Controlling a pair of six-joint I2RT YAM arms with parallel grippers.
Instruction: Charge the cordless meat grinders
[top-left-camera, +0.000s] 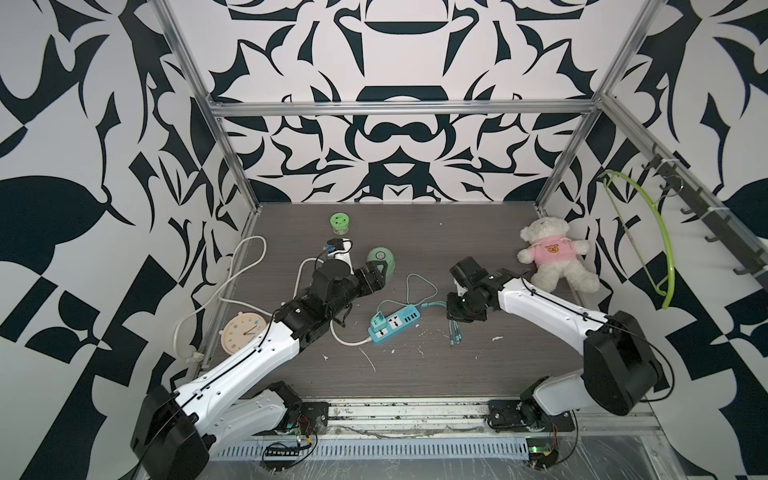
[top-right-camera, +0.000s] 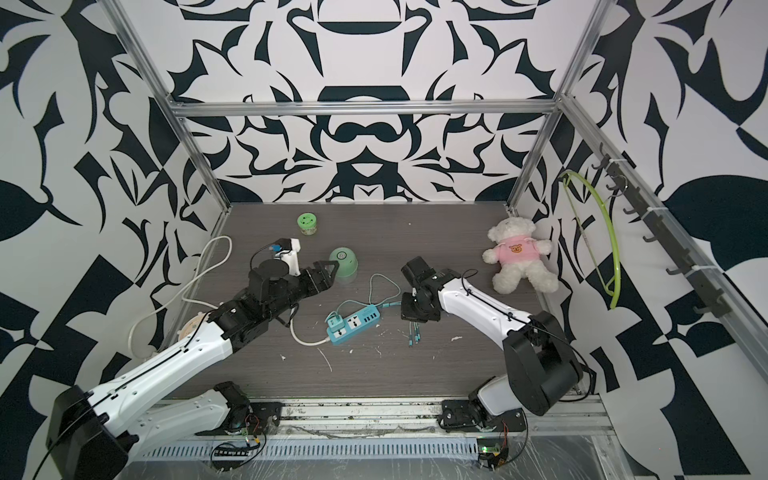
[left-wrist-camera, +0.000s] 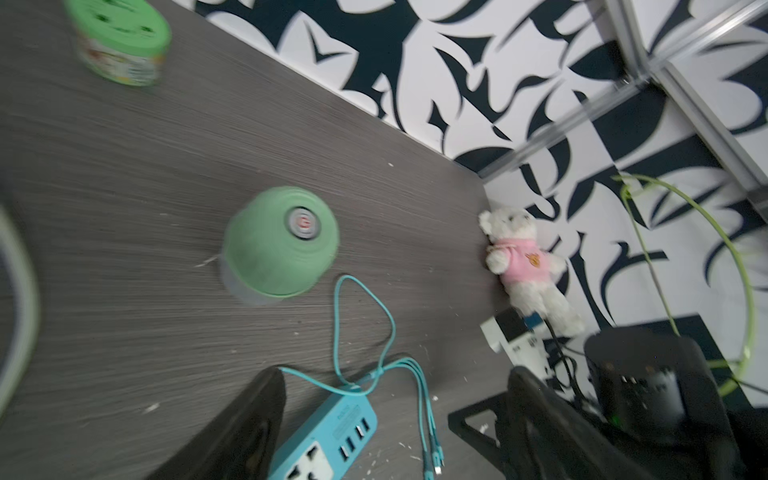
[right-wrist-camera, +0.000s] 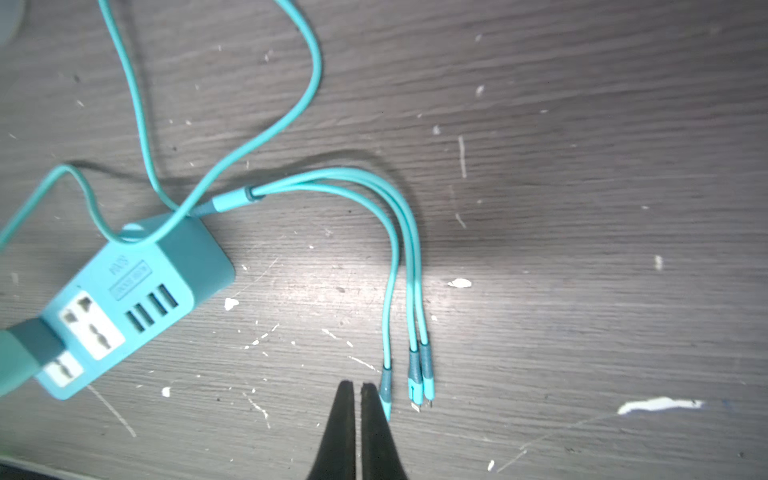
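Note:
The green-lidded meat grinder (left-wrist-camera: 280, 244) stands upright on the table, beyond my left gripper, whose fingers are spread wide with nothing between them. From the teal power strip (right-wrist-camera: 128, 292), a teal charging cable (right-wrist-camera: 344, 174) splits into three branches lying on the table. Its connector ends (right-wrist-camera: 416, 376) sit just past the tips of my right gripper. The right fingers are together, with no cable between them; the nearest connector (right-wrist-camera: 386, 388) lies outside, beside the right fingertip. In the top left view, the right arm partly covers the cable.
A small green-topped can (top-left-camera: 340, 224) stands at the back. The white teddy bear (top-left-camera: 554, 252) sits at the right edge. A thick white cord (top-left-camera: 232, 276) and a beige round disc (top-left-camera: 241, 332) lie at the left. The table's back middle is clear.

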